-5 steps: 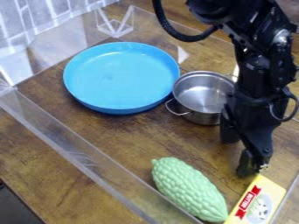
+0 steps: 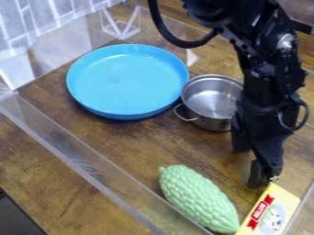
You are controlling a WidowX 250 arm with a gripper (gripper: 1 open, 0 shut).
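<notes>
My black gripper (image 2: 255, 158) hangs low over the wooden table at the right, just right of a steel pot (image 2: 211, 101) and above a yellow box (image 2: 269, 213) with a red label. Its fingers are dark and partly overlap; whether they are open or shut, or hold anything, I cannot tell. A green bumpy vegetable (image 2: 196, 196), like a bitter melon, lies at the front, left of the box. A blue plate (image 2: 127, 78) lies at the upper left.
A clear plastic wall (image 2: 86, 161) runs diagonally along the left and front. The wooden table (image 2: 98, 138) is bare between plate, pot and vegetable.
The gripper and arm have shifted very slightly; the objects on the table have not visibly moved.
</notes>
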